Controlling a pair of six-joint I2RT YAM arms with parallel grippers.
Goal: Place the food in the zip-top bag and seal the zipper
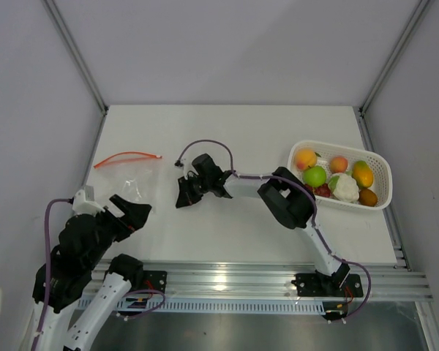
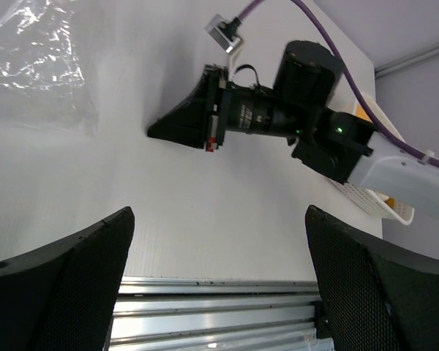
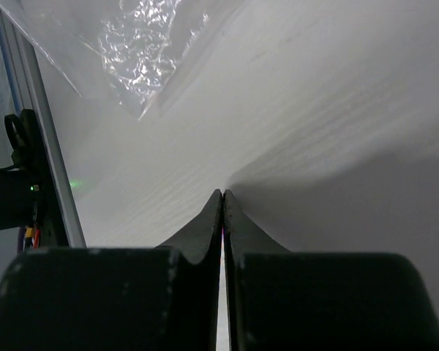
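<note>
The clear zip-top bag [image 1: 134, 183] lies flat at the left of the table, its orange zipper strip [image 1: 130, 154] toward the back. In the right wrist view, a crinkled part of the bag [image 3: 143, 55] lies ahead of my right gripper, apart from its tips. Those fingers meet with nothing between them. My left gripper [image 1: 132, 210] is at the front left, beside the bag; its fingers stand wide apart around empty space in the left wrist view. The food, including a green apple [image 1: 314, 175], an orange [image 1: 305, 159] and a cauliflower [image 1: 344, 188], sits far right.
A white basket [image 1: 383, 175] holds the several food pieces near the table's right edge. Between bag and basket, my right arm [image 1: 241, 186] crosses the table. The table's back middle [image 1: 234, 124] is bare. Metal rails [image 1: 219, 276] run along the front edge.
</note>
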